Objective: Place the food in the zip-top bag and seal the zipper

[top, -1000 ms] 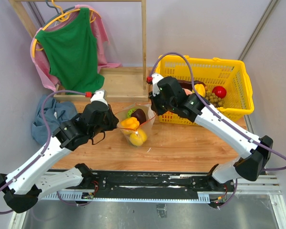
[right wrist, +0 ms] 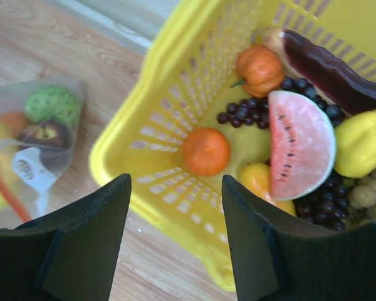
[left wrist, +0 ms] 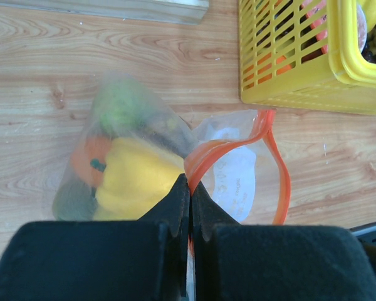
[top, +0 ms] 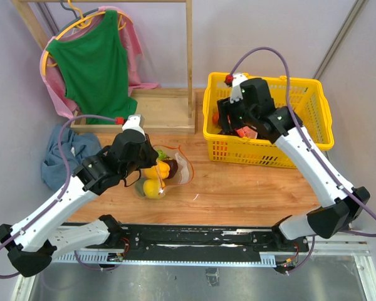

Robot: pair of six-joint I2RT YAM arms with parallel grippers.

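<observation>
A clear zip top bag (left wrist: 238, 179) with an orange-red rim holds a yellow pepper (left wrist: 135, 179), a small orange item (left wrist: 88, 160), a green item (left wrist: 116, 106) and a dark round one (right wrist: 47, 133). My left gripper is shut at the rim, with the thin film pinched at its fingertips. The bag hangs from that side, its mouth gaping toward the right. Over the left part of the yellow basket (top: 235, 157), my right gripper stands open with nothing between its fingers. An orange fruit (right wrist: 206, 151) lies in the basket just beyond those fingertips.
Inside the basket lie a watermelon slice (right wrist: 301, 144), an orange pumpkin (right wrist: 260, 70), dark grapes (right wrist: 244, 113), an eggplant (right wrist: 332, 72) and a yellow fruit (right wrist: 363, 143). A clothes rack (top: 156, 113) stands behind. Front-centre wood is clear.
My right gripper has left the bag's rim and moved right and back, over the basket. The bag has sagged left toward my left gripper, which has barely moved.
</observation>
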